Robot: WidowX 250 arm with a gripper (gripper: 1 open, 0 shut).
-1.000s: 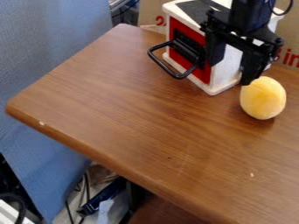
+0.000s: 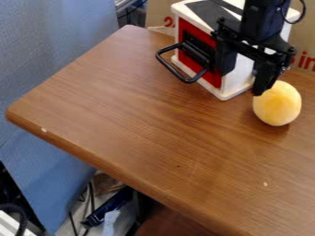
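Note:
A round pale yellow-orange fuzzy object (image 2: 277, 105) rests on the wooden table (image 2: 135, 129) at the right. Behind it stands a white box with a red front panel (image 2: 197, 61) and a black wire handle (image 2: 170, 64) sticking out to the left. My black gripper (image 2: 245, 75) hangs from the top right in front of the box, above and left of the yellow object. Whether its fingers are open or shut is unclear against the dark parts.
A cardboard box (image 2: 303, 55) stands behind at the back right. The left and middle of the table are clear. Blue fabric and cables lie beyond the table's left edge.

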